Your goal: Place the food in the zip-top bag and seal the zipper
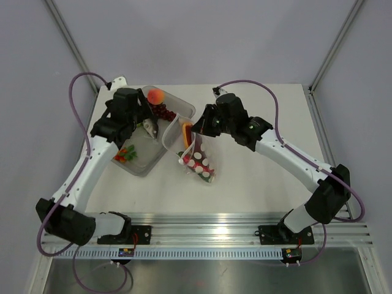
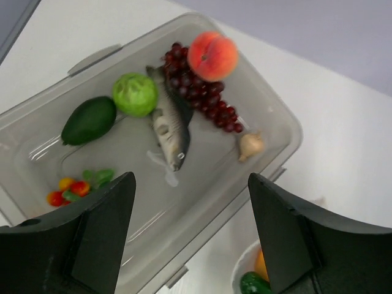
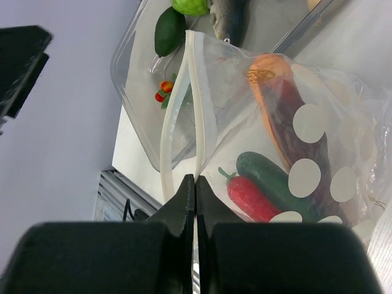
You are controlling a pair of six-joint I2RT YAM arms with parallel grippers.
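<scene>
The clear zip top bag (image 1: 201, 165) with white dots stands mid-table, its mouth spread. Inside it lie a red chili (image 3: 252, 199), a green cucumber-like piece (image 3: 269, 177) and a long orange-brown food (image 3: 288, 116). My right gripper is shut at the bag's rim, with the thin zip edge (image 3: 199, 122) running down to its fingertips. Above the grey bin hangs my left gripper, fingers apart and empty. Below it in the bin are a fish (image 2: 170, 125), avocado (image 2: 89, 120), green round vegetable (image 2: 135, 94), grapes (image 2: 199, 95), peach (image 2: 212, 56), garlic (image 2: 250, 145) and small tomatoes (image 2: 72, 190).
The bin (image 1: 184, 105) stands left of the bag, its right wall close to the bag's mouth. The table (image 1: 269, 184) is clear right of the bag and along the front.
</scene>
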